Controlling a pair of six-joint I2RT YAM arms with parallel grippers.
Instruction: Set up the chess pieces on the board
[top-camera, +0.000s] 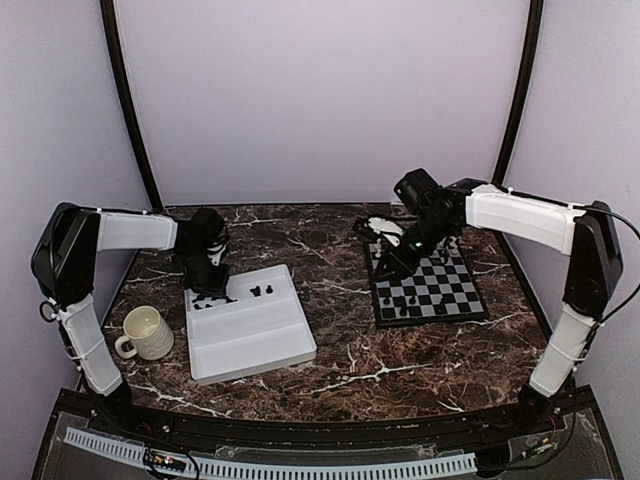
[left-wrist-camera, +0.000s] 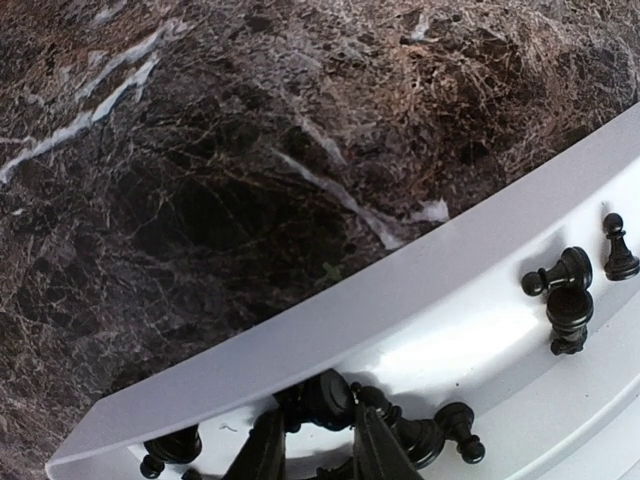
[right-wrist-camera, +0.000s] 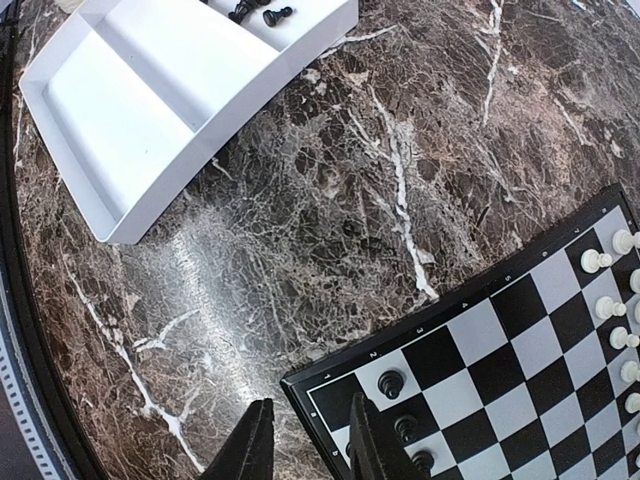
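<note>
My left gripper is down in the back compartment of the white tray (top-camera: 250, 340), among black chess pieces (left-wrist-camera: 568, 310) lying on their sides; what is between its fingers is hidden. My right gripper hangs above the near left corner of the chessboard (top-camera: 450, 310), fingers apart with nothing seen between them. On the board a few black pieces (right-wrist-camera: 390, 382) stand at the left, and white pieces (right-wrist-camera: 606, 307) line the far side.
A white mug (top-camera: 150, 335) stands left of the tray. Bare marble table (top-camera: 350, 360) lies between tray and board and along the front.
</note>
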